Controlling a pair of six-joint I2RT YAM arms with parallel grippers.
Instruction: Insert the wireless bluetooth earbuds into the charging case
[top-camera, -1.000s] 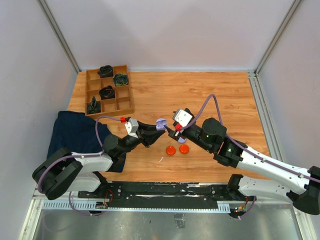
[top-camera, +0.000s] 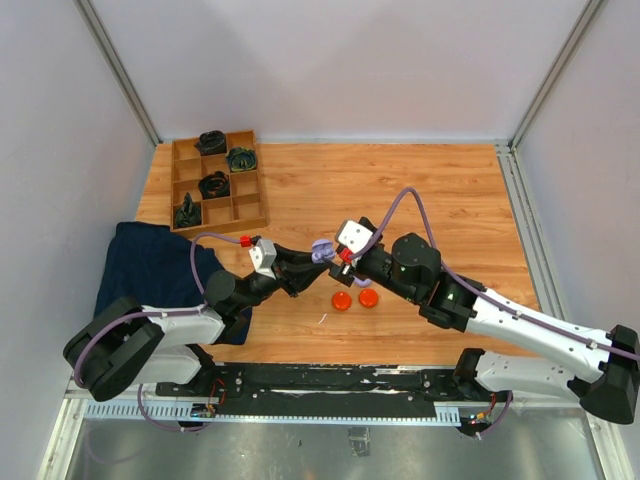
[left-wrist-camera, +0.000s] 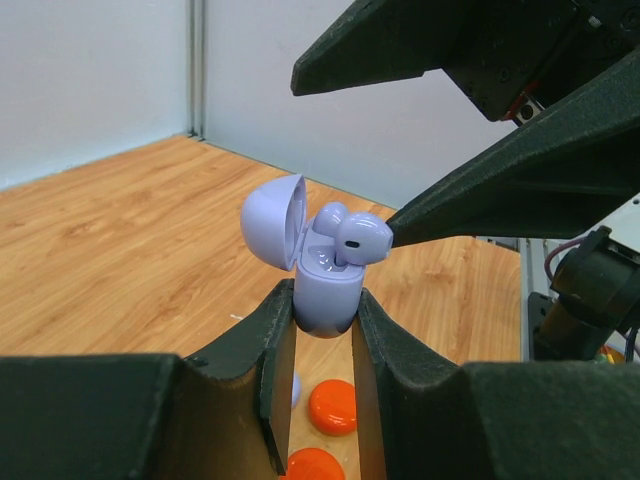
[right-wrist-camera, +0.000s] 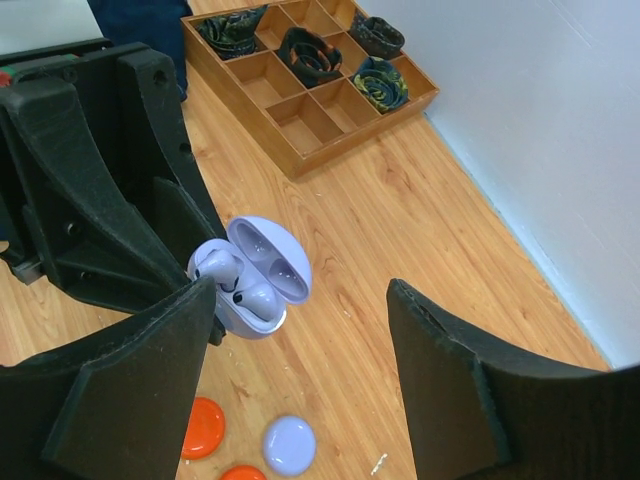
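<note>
The lilac charging case (left-wrist-camera: 328, 302) stands lid-up, pinched between the fingertips of my left gripper above the table. In its open base sit two lilac earbuds. The farther earbud (left-wrist-camera: 329, 219) sticks up from its slot. The nearer earbud (left-wrist-camera: 363, 239) is turned, its round end showing, and lies tilted over the rim. One fingertip (left-wrist-camera: 402, 226) of my right gripper is at that earbud, apparently touching it. In the right wrist view my right gripper is wide open, with the case near its left finger. How deep each earbud sits cannot be seen.
On the table below lie two red discs (top-camera: 341, 300) (top-camera: 368, 297) and a lilac disc (right-wrist-camera: 290, 445). A compartmented wooden tray (top-camera: 246, 207) with dark rolled cloths stands at the back left, near a dark cloth (top-camera: 140, 263). The table's right side is clear.
My right gripper has come left and lower to the case, its fingertip reaching the nearer earbud. That earbud has turned from stem-along to round-end-out. My left gripper and the case have barely moved.
</note>
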